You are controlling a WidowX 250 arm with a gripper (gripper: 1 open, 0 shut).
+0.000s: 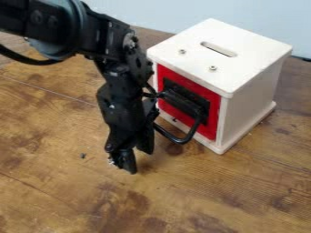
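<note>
A white wooden box (252, 86) with a slot and screws on top stands at the upper right. On its left face is a red panel (209, 121) holding a black fitting. My black gripper (124, 159) points down at the wooden table left of the box, its tip low over or on the surface. Whether its fingers are open or shut is unclear.
The wooden table (206, 200) is bare in front of the box and at the left, apart from a small dark speck left of the gripper. A pale wall is behind the box. Black cables loop along the arm.
</note>
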